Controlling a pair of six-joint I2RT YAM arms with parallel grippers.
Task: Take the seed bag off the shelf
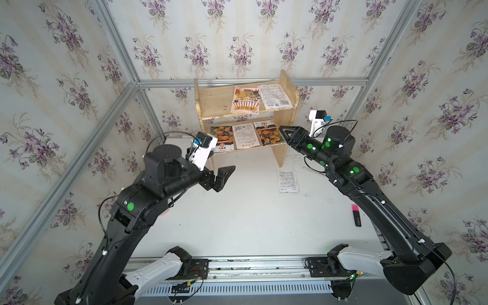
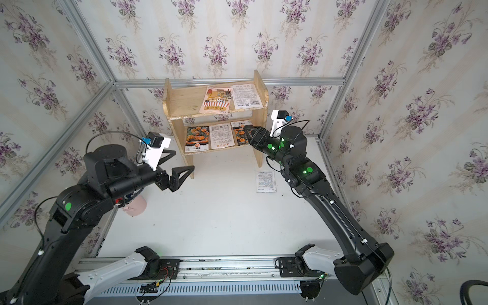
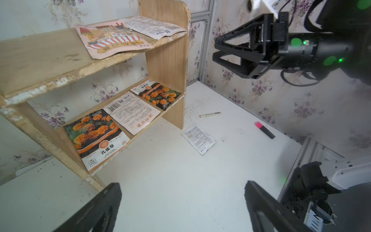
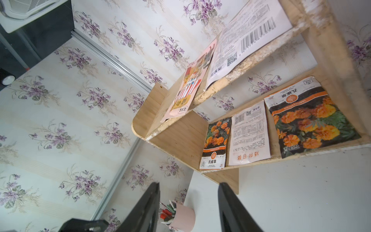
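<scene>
A wooden two-level shelf [image 1: 286, 111] holds seed bags: a pink striped bag [image 1: 245, 100] and a white printed bag [image 1: 274, 96] on top; a marigold bag [image 3: 96, 139], white bag [image 3: 131, 111] and second marigold bag [image 4: 309, 119] below. My left gripper [image 1: 217, 178] is open and empty, back in front of the shelf's lower left. My right gripper faces the shelf from near its right side, fingers apart with nothing visible between them.
A white packet [image 1: 287, 181] lies on the table right of centre. A pink cup [image 4: 181, 216] stands at the left, a pink-capped marker [image 1: 356, 216] at the right. The middle of the table [image 1: 239, 213] is clear.
</scene>
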